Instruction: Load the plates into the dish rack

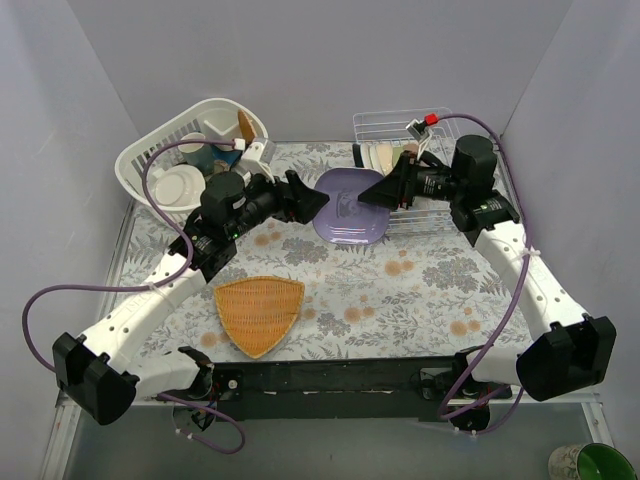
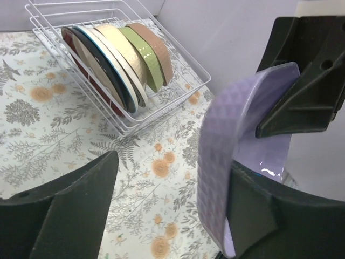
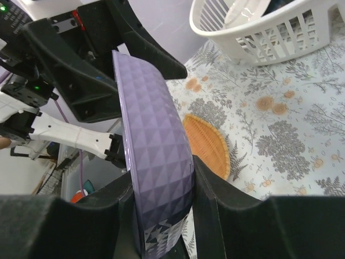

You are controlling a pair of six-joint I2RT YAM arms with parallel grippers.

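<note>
A purple plate (image 1: 350,222) is held up above the table between the two arms. My right gripper (image 1: 374,196) is shut on its right edge; in the right wrist view the fingers (image 3: 232,216) press on both faces of the purple plate (image 3: 153,140). At the plate's left edge my left gripper (image 1: 318,198) stands open. In the left wrist view the plate (image 2: 213,162) is against the right-hand finger, while the left-hand finger (image 2: 75,199) is well apart from it. Behind, the wire dish rack (image 1: 400,121) holds several upright plates (image 2: 145,56) in a row.
At the back left stands a white basket (image 1: 128,165) with white dishes (image 1: 180,186) and a mug inside. An orange woven mat (image 1: 258,312) lies at the front left. The patterned table (image 1: 380,310) is bare at front centre and right.
</note>
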